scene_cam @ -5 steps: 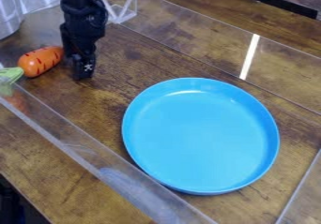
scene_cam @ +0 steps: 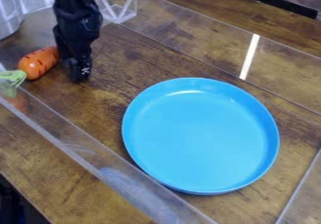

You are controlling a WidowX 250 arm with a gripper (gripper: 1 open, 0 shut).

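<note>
The black gripper (scene_cam: 70, 65) reaches down from the top left to the wooden floor of a clear-walled tray, its tip close beside an orange toy carrot (scene_cam: 38, 63) with a pale green top. Whether the fingers are open or shut, or touch the carrot, is hard to tell.
A large light-blue plate (scene_cam: 201, 134) fills the middle right of the tray. Clear walls (scene_cam: 100, 164) edge the tray. A whitish object (scene_cam: 6, 8) stands at the top left corner. The wooden surface between gripper and plate is clear.
The gripper has shifted very slightly, staying beside the carrot. The plate has not moved.
</note>
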